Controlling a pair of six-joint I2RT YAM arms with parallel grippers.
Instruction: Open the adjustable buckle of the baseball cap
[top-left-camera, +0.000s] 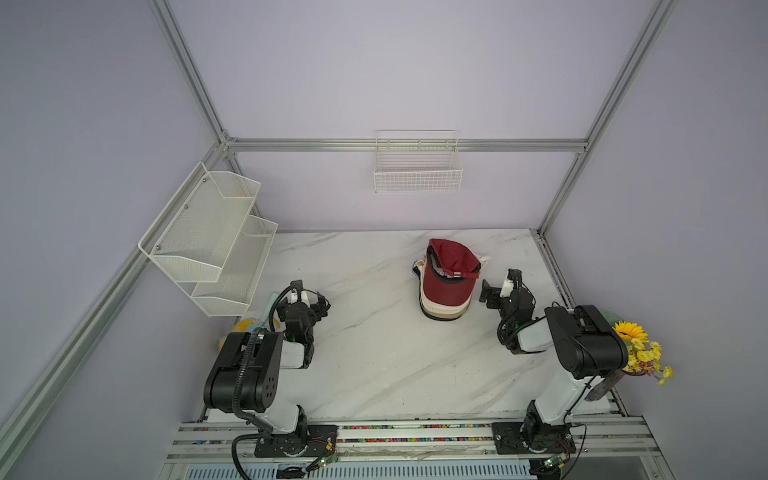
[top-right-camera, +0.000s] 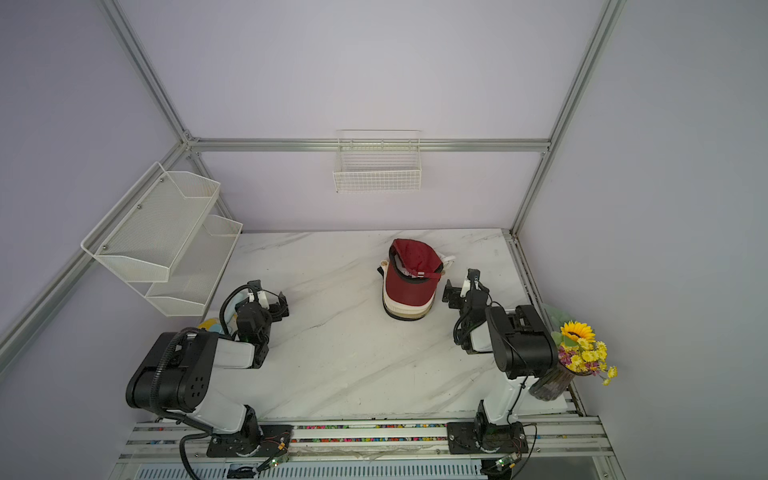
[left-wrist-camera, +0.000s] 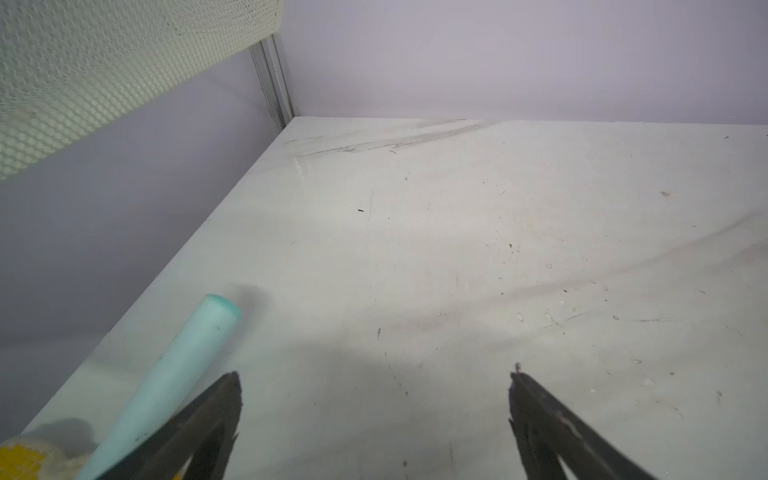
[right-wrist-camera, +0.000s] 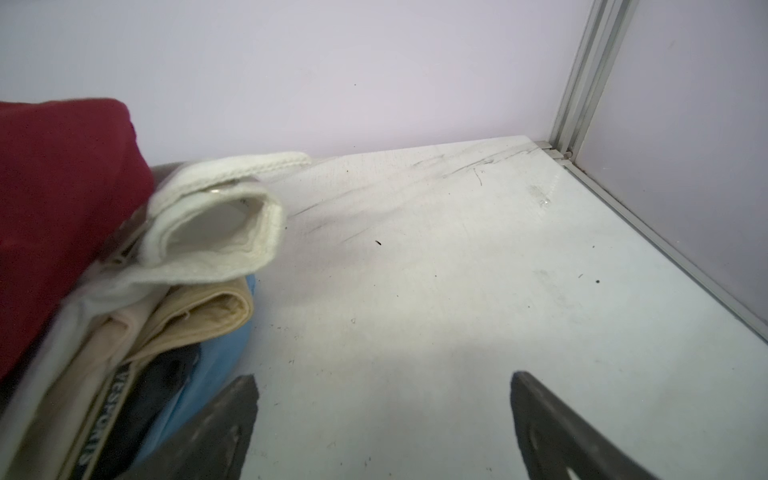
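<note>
A dark red baseball cap (top-left-camera: 453, 289) lies on top of a stack of caps, right of the table's middle. Its strap (top-right-camera: 425, 275) crosses the cap at the right; the buckle itself is too small to make out. From the right wrist view, the red cap (right-wrist-camera: 68, 200) tops white, beige, black and blue layers at the left edge. My right gripper is open just right of the stack, nothing between its fingers. Far to the left, my left gripper also stands open and empty over bare table.
White mesh shelves (top-left-camera: 228, 240) hang at the left wall and a wire basket (top-left-camera: 417, 170) at the back. A pale teal cylinder (left-wrist-camera: 164, 380) lies by the left gripper. A flower vase (top-right-camera: 552, 384) stands far right. The table's middle is clear.
</note>
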